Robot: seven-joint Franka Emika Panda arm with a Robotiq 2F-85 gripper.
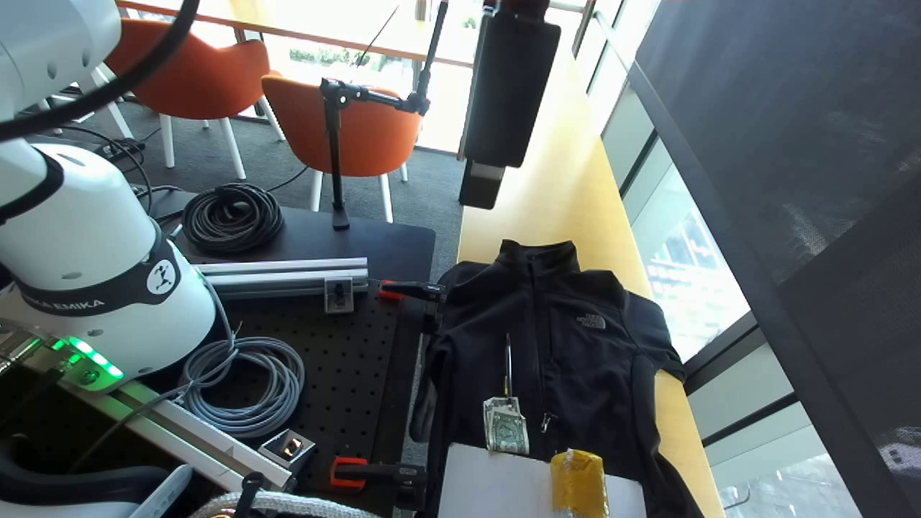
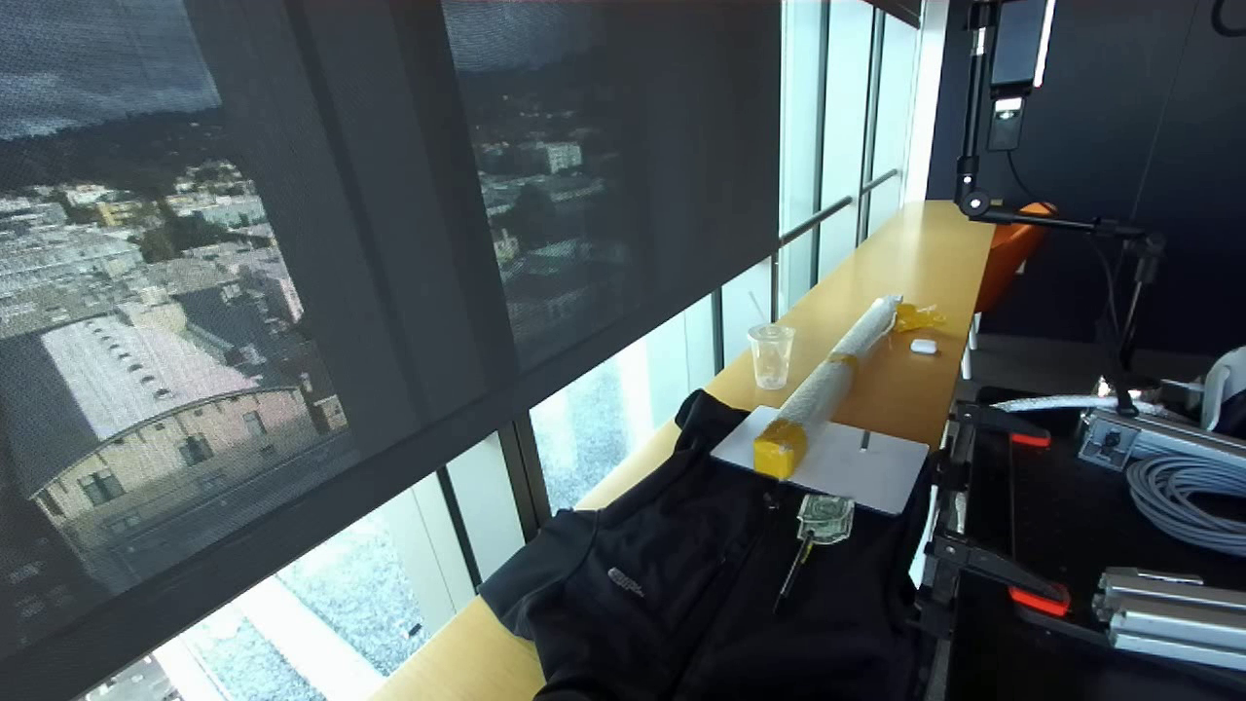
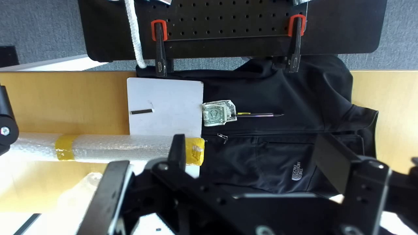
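Observation:
My gripper hangs high above the table, open, its two fingers wide apart with nothing between them; in exterior view 1 only part of the gripper [image 1: 483, 185] shows near the top. Below it a black jacket [image 3: 270, 94] lies spread on the wooden table. On the jacket rest a folded dollar bill [image 3: 214, 114] and a pen [image 3: 258, 115], the pen's yellow-marked end touching the bill. Beside the bill is a white board [image 3: 166, 98] with a small dark strip [image 3: 141, 111] on it. A bubble-wrapped roll [image 3: 113, 147] with a yellow taped end lies across the board.
Black clamps [image 3: 160, 51] with red pads grip the dark pegboard table [image 1: 345, 388] along the jacket's edge. A clear plastic cup [image 2: 771, 354] stands near the window side. A jointed camera stand [image 2: 1051, 216] rises behind. Bare wood [image 3: 70, 101] shows beyond the board.

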